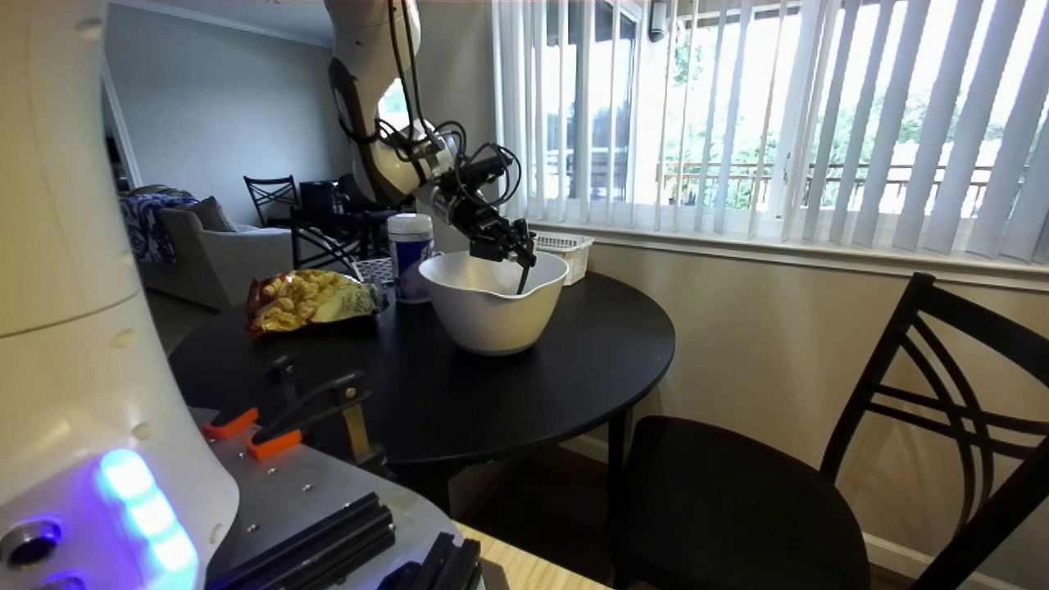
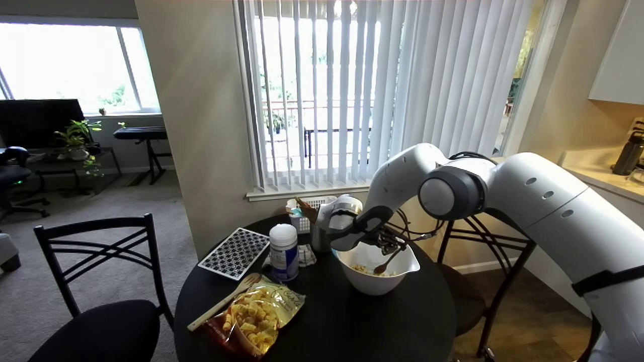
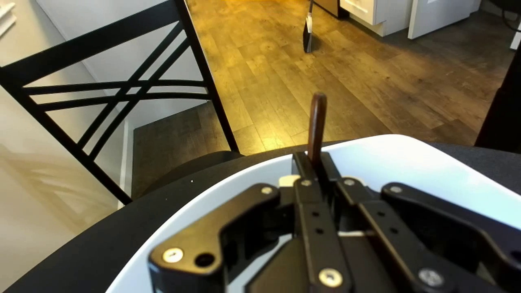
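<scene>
My gripper is shut on the handle of a brown wooden spoon (image 3: 317, 119), whose tip pokes up past the fingertips in the wrist view. In exterior view 2 the spoon (image 2: 381, 268) slants down into the large white mixing bowl (image 2: 375, 286), its head near some small yellowish pieces (image 2: 363, 268) at the bottom. The bowl (image 1: 497, 321) stands upright on the black round table, and the gripper (image 1: 527, 261) is over its opening in exterior view 1. The bowl's near wall hides the spoon's lower end there.
On the black table (image 2: 326, 326) lie an open snack bag (image 2: 259, 317), a pale wooden fork (image 2: 223, 303) and a checkered board (image 2: 234, 253). A white canister (image 2: 284, 253) stands left of the bowl, a white basket (image 1: 563, 257) behind it. The table's front is clear.
</scene>
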